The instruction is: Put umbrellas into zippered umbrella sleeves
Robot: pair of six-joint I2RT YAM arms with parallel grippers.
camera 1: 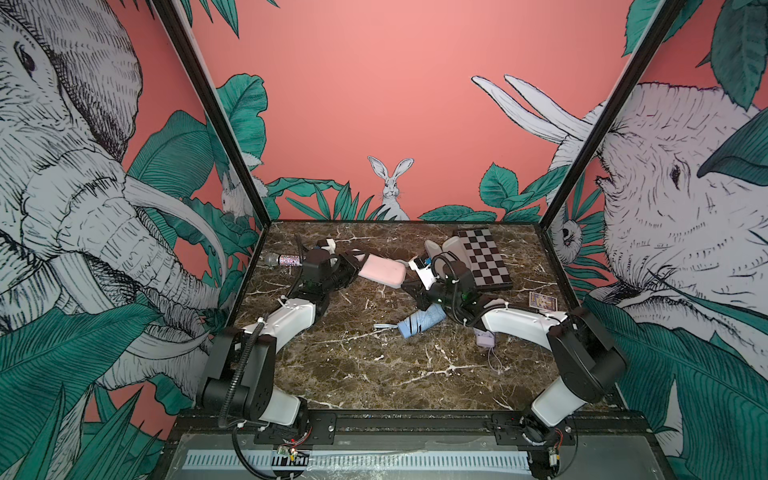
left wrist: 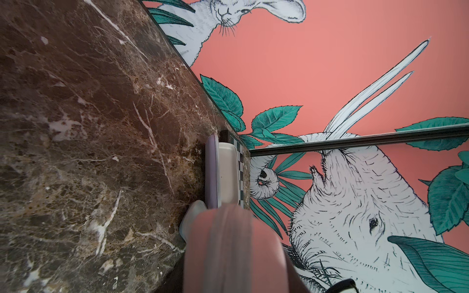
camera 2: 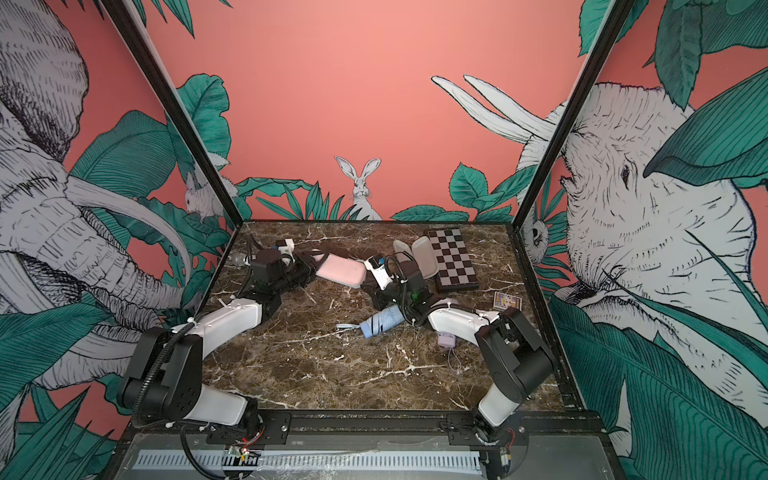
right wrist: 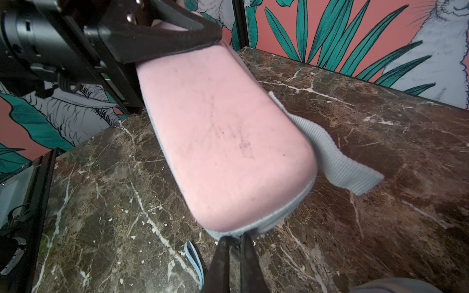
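Note:
A closed-looking pink sleeve (right wrist: pixel 229 136) with a pale zipper seam hangs above the table, my left gripper (camera 1: pixel 357 261) shut across its far end. A grey strap (right wrist: pixel 337 158) trails from its side. At the other end of the sleeve my right gripper is shut, fingertips touching or nearly touching the seam; whether the thin zipper pull sits between them cannot be made out. A folded blue umbrella (camera 1: pixel 422 321) with a dark band and a wrist loop (right wrist: pixel 194 258) lies on the table below the right arm. What is inside the pink sleeve is hidden.
Behind the right gripper lies an open pale case (camera 2: pixel 425 256), beside a checkered board (camera 1: pixel 484 257). A small lilac item (camera 1: pixel 485 339) and a card (camera 1: pixel 543 301) lie to the right. A glittery cylinder (camera 1: pixel 289 260) sits far left. The front of the table is clear.

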